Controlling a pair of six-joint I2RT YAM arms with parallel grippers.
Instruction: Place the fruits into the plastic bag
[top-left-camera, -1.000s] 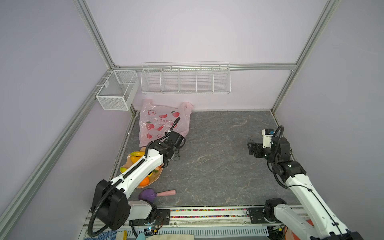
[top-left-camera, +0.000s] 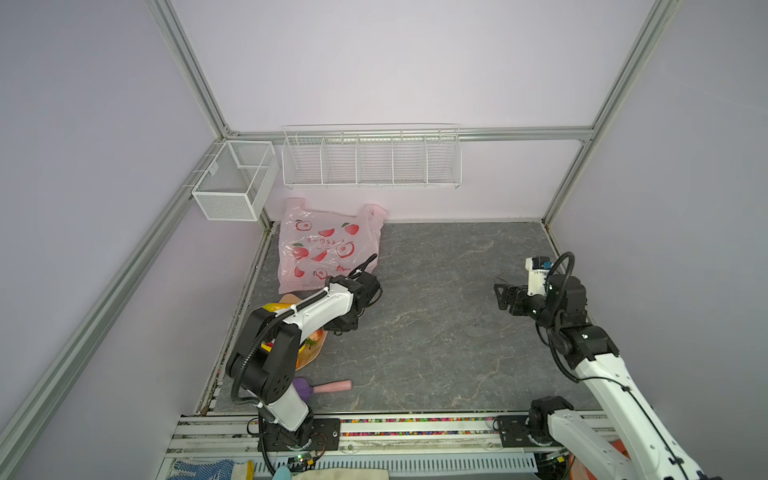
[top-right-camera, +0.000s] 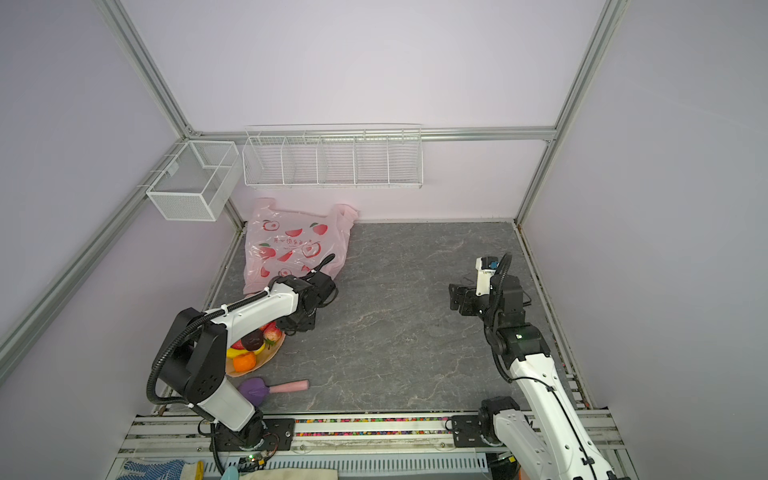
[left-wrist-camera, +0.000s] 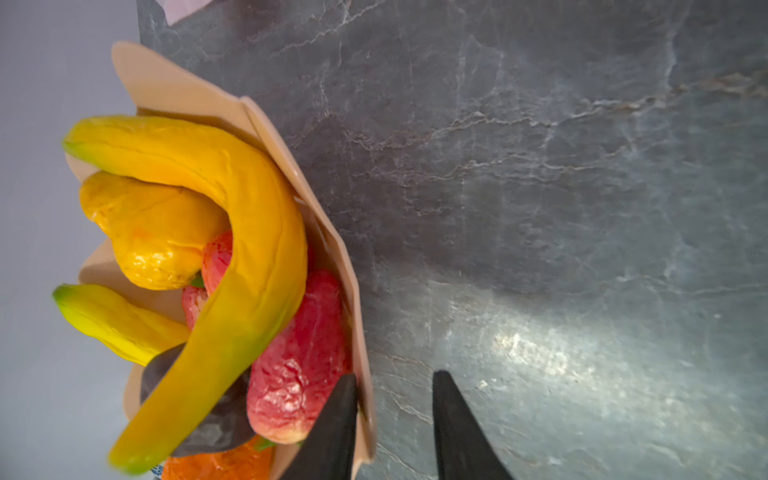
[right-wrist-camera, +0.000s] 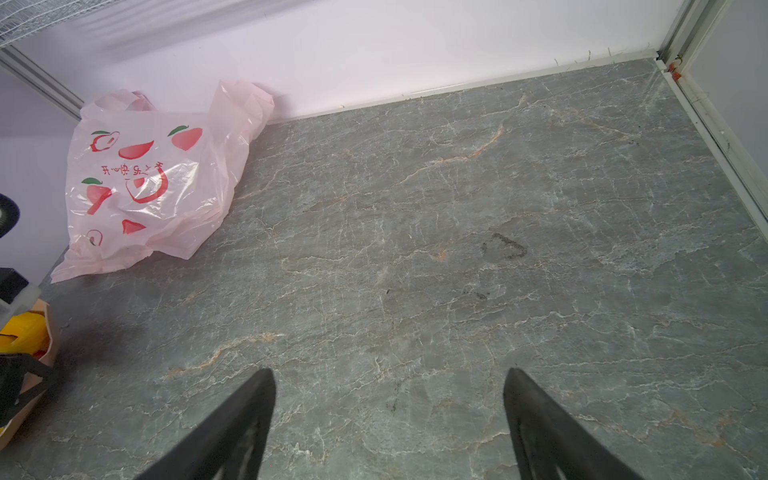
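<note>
A tan bowl (left-wrist-camera: 352, 320) holds fake fruit: a large banana (left-wrist-camera: 256, 264), a smaller banana (left-wrist-camera: 112, 316), a yellow fruit (left-wrist-camera: 152, 228), red fruit (left-wrist-camera: 292, 368), a dark fruit and orange (top-right-camera: 244, 361). My left gripper hangs at the bowl's right rim, part open, one finger over the rim, nothing seen held between them. The pink plastic bag (right-wrist-camera: 152, 184) lies flat at the back left. My right gripper is open and empty over the right side of the table.
A purple-and-pink utensil (top-left-camera: 332, 386) lies in front of the bowl. Wire baskets (top-left-camera: 372, 160) hang on the back and left walls. The table's middle and back right (top-left-camera: 448, 304) are clear.
My left arm has swung forward and its gripper has come down to the bowl's right side. The right arm has shifted slightly. Fruit and bag look unchanged.
</note>
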